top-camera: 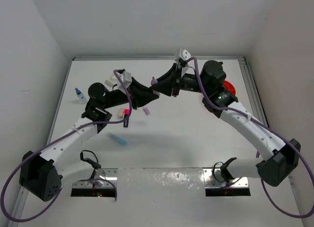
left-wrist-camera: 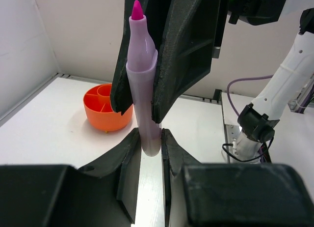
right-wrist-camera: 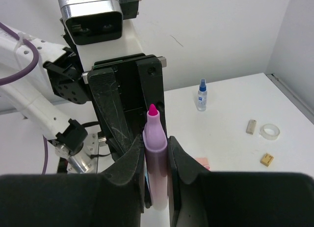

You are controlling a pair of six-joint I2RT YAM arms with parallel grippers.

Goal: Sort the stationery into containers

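Observation:
A purple marker (left-wrist-camera: 147,104) with an exposed pink tip stands upright in mid-air between my two grippers, seen in the top view at the middle. My left gripper is shut on its lower end; my right gripper is shut on it too, the black fingers of both close around the barrel. In the top view a small purple piece (top-camera: 146,111) lies on the table just in front of the left gripper's fingers.
An orange divided container (left-wrist-camera: 105,119) stands at the right back. A spray bottle (right-wrist-camera: 201,97), grey block (right-wrist-camera: 251,127), tape roll (right-wrist-camera: 270,132), yellow block (right-wrist-camera: 266,159), pink eraser (right-wrist-camera: 202,162) and blue item (top-camera: 117,138) lie on the left side. The front middle is clear.

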